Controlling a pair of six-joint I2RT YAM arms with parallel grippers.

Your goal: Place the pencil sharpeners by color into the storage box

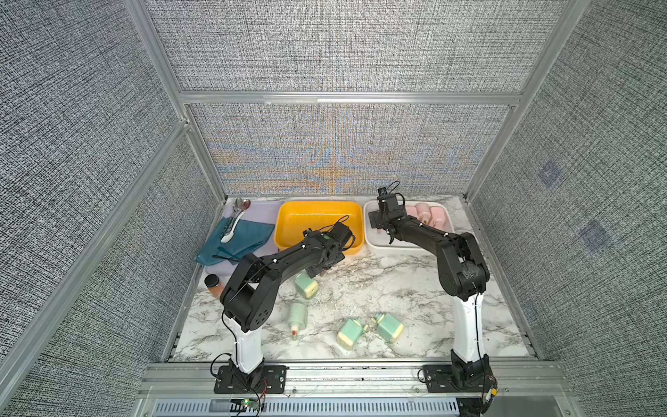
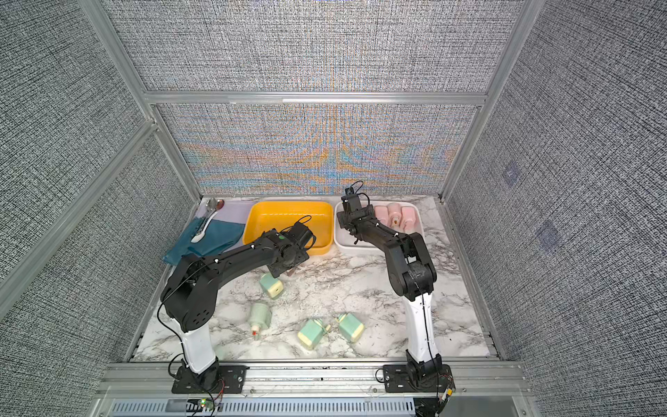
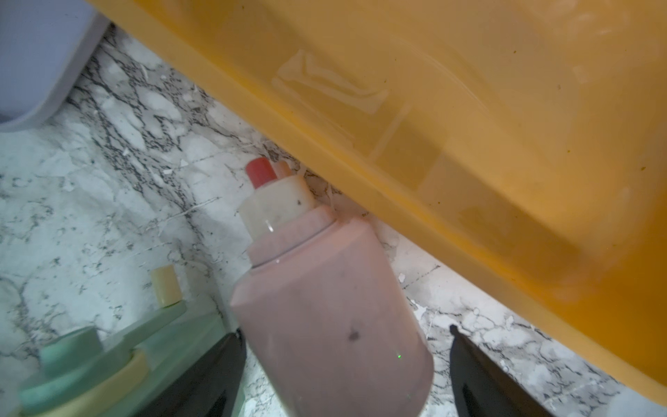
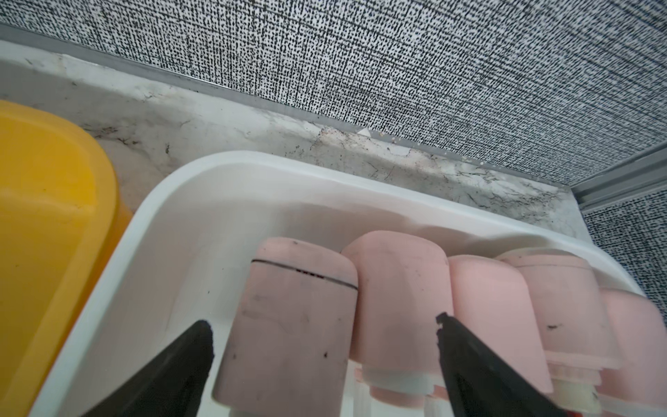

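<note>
A pink sharpener [image 3: 333,312] lies on the marble table against the near side of the yellow box [image 3: 430,146]. My left gripper straddles its rear end, fingers part open on either side, with gaps showing. Beside the left finger is a green sharpener [image 3: 125,368]. Other green sharpeners [image 1: 297,316] lie nearer the front. In the white box [image 4: 201,173], several pink sharpeners [image 4: 399,299] stand in a row. Above the leftmost pink sharpener [image 4: 291,326] my right gripper is open, its fingers apart from it.
The yellow box looks empty where visible. A lilac tray [image 1: 260,208] at the back left carries a blue cloth [image 1: 236,242] and spoons [image 1: 233,226]. A dark-capped jar [image 1: 213,283] stands at the left edge. The table's right front is clear.
</note>
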